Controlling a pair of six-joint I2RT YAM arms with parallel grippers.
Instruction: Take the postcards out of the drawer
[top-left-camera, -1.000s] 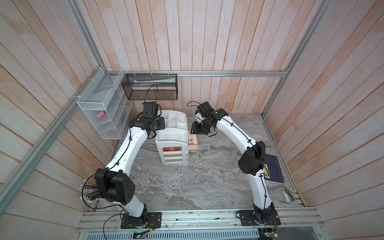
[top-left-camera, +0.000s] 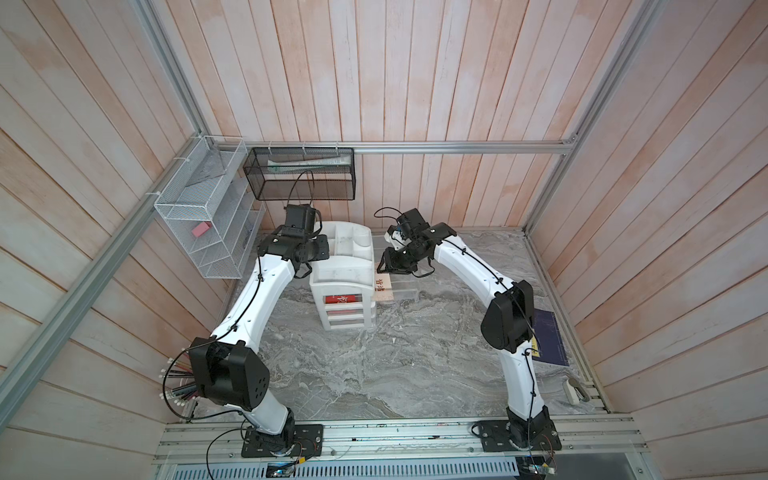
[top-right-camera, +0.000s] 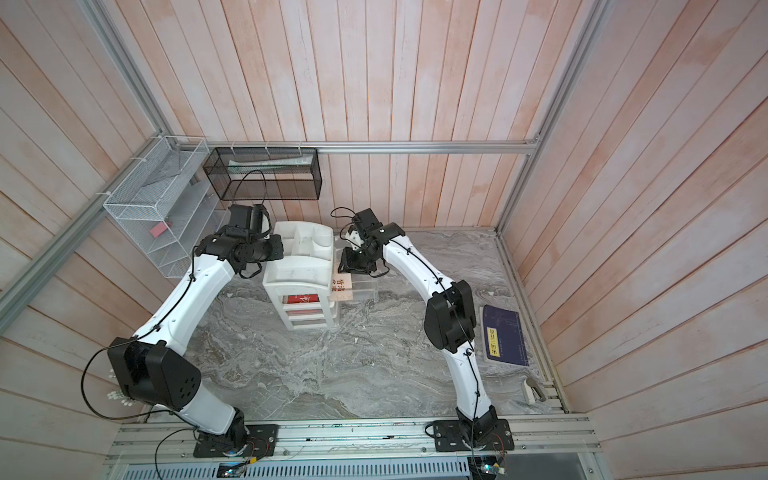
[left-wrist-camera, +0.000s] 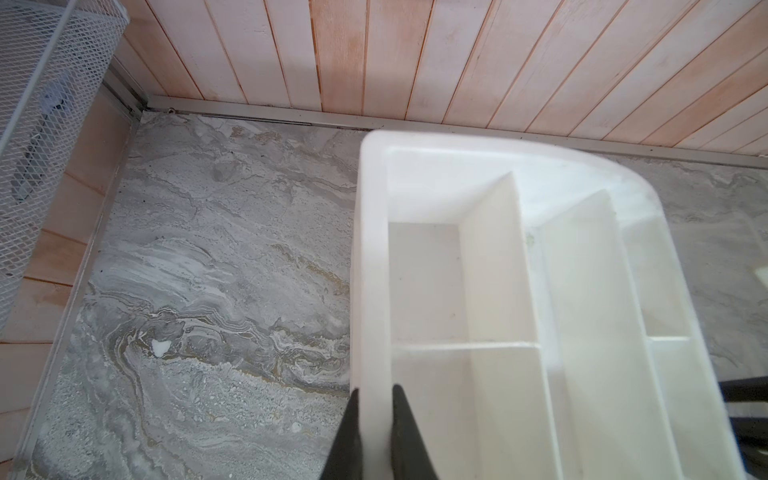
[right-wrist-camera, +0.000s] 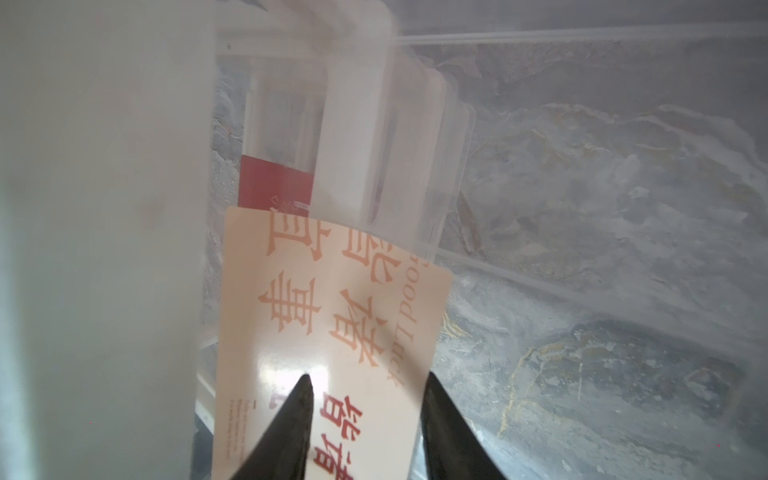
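The pale orange postcard (right-wrist-camera: 336, 312) with red characters lies partly inside the clear pulled-out drawer (right-wrist-camera: 592, 296), by the white cabinet's right side. Over it my right gripper stands with its fingers apart. One finger overlaps the card's right edge and the other is over its printed face; whether they touch it is unclear. From above, the gripper (top-left-camera: 393, 265) covers the far part of the card. My left gripper is shut on the left top rim of the white cabinet (left-wrist-camera: 373, 240).
A red item (top-left-camera: 342, 299) shows in the cabinet's front opening. On the right of the table lies a dark blue folder (top-right-camera: 505, 336). Wire baskets (top-left-camera: 204, 200) and a black mesh basket (top-left-camera: 308, 189) hang at the back left. The middle front table is clear.
My right gripper has shifted slightly toward the cabinet and down, with its elbow moving right. The postcard has slid slightly toward the cabinet. My left arm holds nearly still.
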